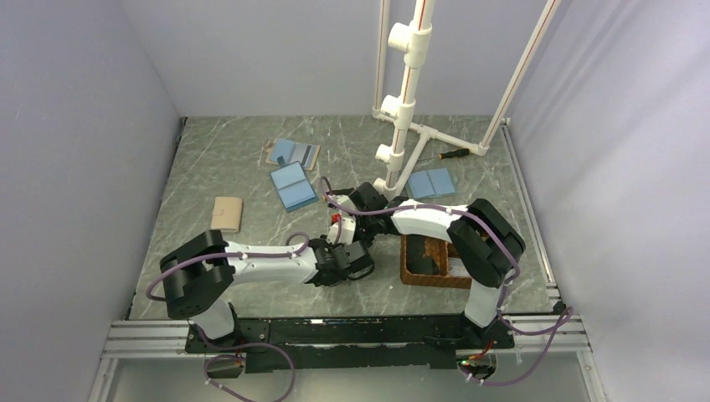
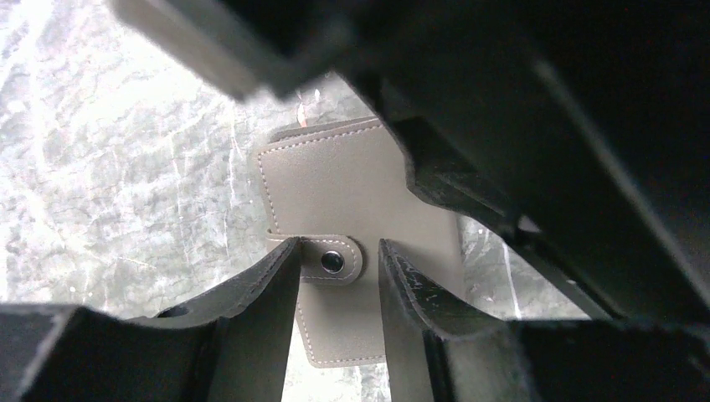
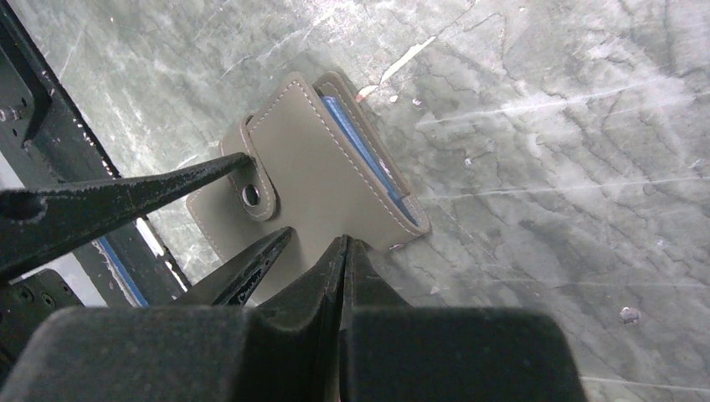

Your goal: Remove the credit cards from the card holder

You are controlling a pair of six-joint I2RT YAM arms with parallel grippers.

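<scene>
A taupe card holder (image 3: 318, 167) with a stitched edge and snap strap lies on the table under both grippers, mostly hidden in the top view; blue shows along its side in the right wrist view. My left gripper is over it, fingers part open, one at the strap and one on the cover. In the right wrist view, the left gripper's fingertips touch the strap area. My right gripper is shut beside the holder's lower edge, nothing seen between its fingers.
A brown basket (image 1: 435, 278) sits at right. Blue open holders (image 1: 293, 188) lie behind, a beige one (image 1: 226, 213) at left. A white pipe stand (image 1: 393, 142) stands at back right; the left foreground is clear.
</scene>
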